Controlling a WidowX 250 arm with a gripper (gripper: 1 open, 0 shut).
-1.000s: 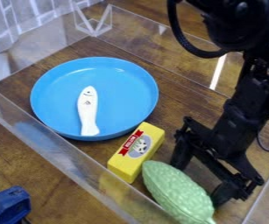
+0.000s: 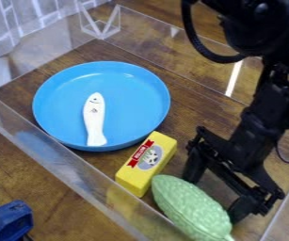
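A green corn-shaped object (image 2: 189,206) lies at the bottom centre, just below and left of my black gripper (image 2: 219,179), whose fingers are spread open low over the wood; whether they touch it I cannot tell. A yellow box (image 2: 140,169) with a red label lies left of the gripper. A blue plate (image 2: 58,94) holds a white fish-shaped piece (image 2: 94,122).
Clear plastic walls enclose the wooden surface. A blue object (image 2: 6,222) sits outside at the lower left. Bare wood (image 2: 184,85) shows right of the plate, below the arm's hanging cable.
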